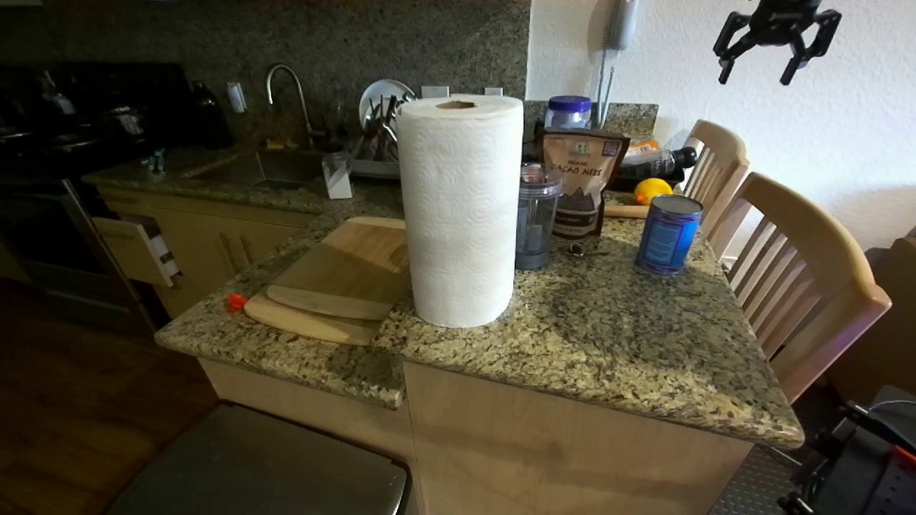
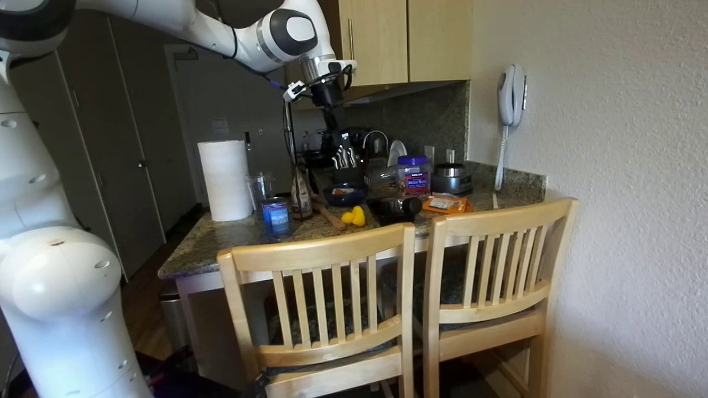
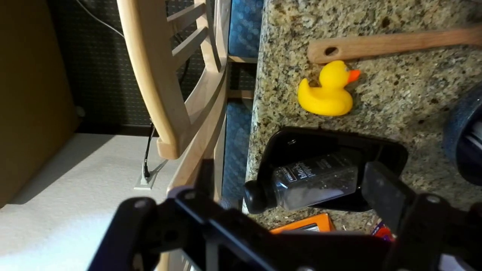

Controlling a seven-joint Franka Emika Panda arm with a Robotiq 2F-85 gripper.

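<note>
High above the counter's far right, my gripper (image 1: 756,76) stands open with nothing between its fingers. In the wrist view its dark fingers (image 3: 388,194) spread across the lower part of the picture. Below lies a black tray (image 3: 384,151) holding a pepper bottle (image 3: 311,180) on its side. A yellow rubber duck (image 3: 327,92) sits on the granite beside the tray, near a wooden utensil handle (image 3: 361,47). At the wrist view's right edge, a dark blue bowl (image 3: 456,131) is only partly visible. An orange packet (image 3: 307,223) is partly covered by the gripper.
Nearer the counter's front stand a paper towel roll (image 1: 459,214), a blue can (image 1: 670,236), a clear blender cup (image 1: 537,219) and a cacao bag (image 1: 584,180). Wooden chairs (image 2: 318,249) line one side. A purple-lidded jar (image 2: 415,178) stands toward the back wall. The front right counter corner is clear.
</note>
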